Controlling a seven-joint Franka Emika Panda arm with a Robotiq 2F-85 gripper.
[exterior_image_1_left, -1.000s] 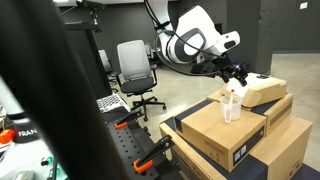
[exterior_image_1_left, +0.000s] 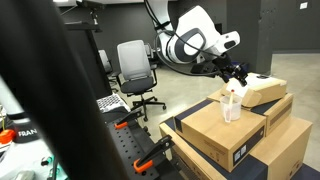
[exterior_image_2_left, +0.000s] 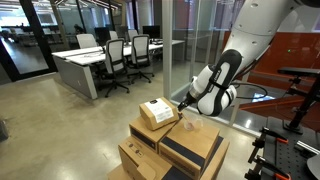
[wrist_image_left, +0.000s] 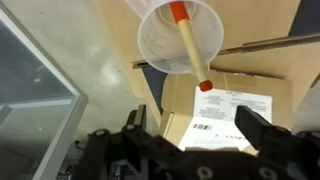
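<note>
A clear plastic cup (wrist_image_left: 168, 45) appears at the top of the wrist view. Leaning in it is a light wooden stick (wrist_image_left: 190, 45) with red bands, its red end sticking out over the rim. The same cup (exterior_image_1_left: 231, 107) rests on a cardboard box (exterior_image_1_left: 215, 125) in exterior view 1. My gripper is open, its dark fingers wide apart at the bottom of the wrist view, with nothing between them. It hangs above the cup and somewhat off to one side. In exterior view 2 the gripper is small but plain to see at the end of the arm.
Another box (exterior_image_2_left: 157, 114) stands beside the cup's box, with more cartons lower down. A white label (wrist_image_left: 228, 117) marks a box below the gripper. Bare floor (exterior_image_2_left: 70, 130) lies to the left in exterior view 2; office chairs (exterior_image_2_left: 114, 55) and desks are farther back.
</note>
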